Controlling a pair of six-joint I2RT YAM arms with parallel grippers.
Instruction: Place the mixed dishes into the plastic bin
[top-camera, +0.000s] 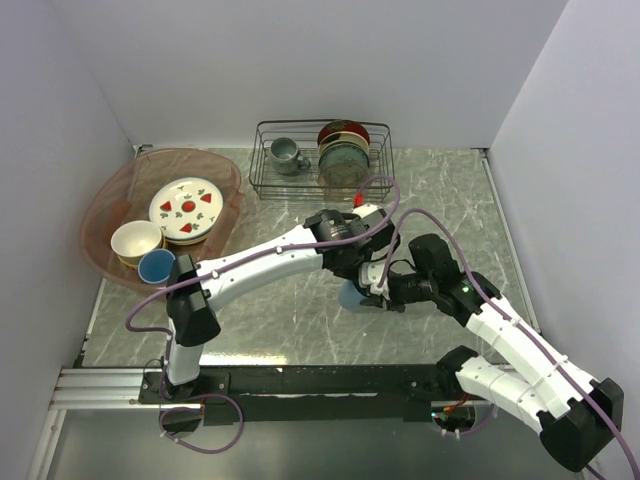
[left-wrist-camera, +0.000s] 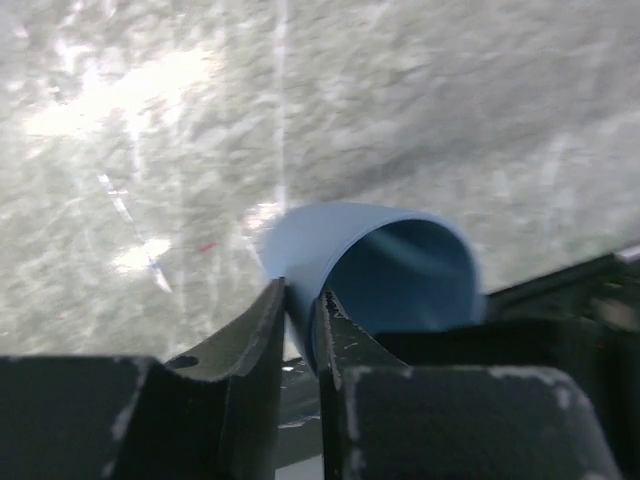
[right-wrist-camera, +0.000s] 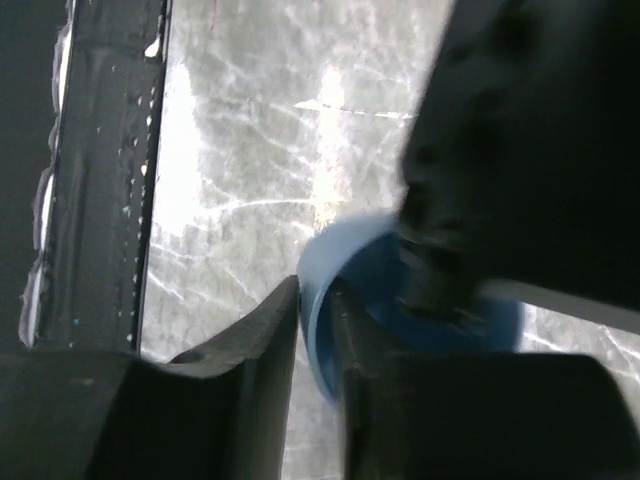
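A blue cup (top-camera: 350, 297) hangs between my two arms over the middle of the counter, mostly covered by them in the top view. In the left wrist view, the cup (left-wrist-camera: 335, 240) lies tipped with its mouth to the right, and my left gripper's fingers straddle its rim. My right gripper straddles the rim of the same cup (right-wrist-camera: 335, 250) with a narrow gap; how tightly it grips is unclear. The clear plastic bin (top-camera: 105, 215) at the left holds a strawberry-patterned plate (top-camera: 186, 208), cream bowls (top-camera: 136, 240) and another blue cup (top-camera: 156, 266).
At the back, a wire rack (top-camera: 262, 172) holds a grey mug (top-camera: 286, 156) and upright plates (top-camera: 343, 162). The two forearms nearly touch above the cup. Bare counter (top-camera: 270, 320) lies in front of the left arm.
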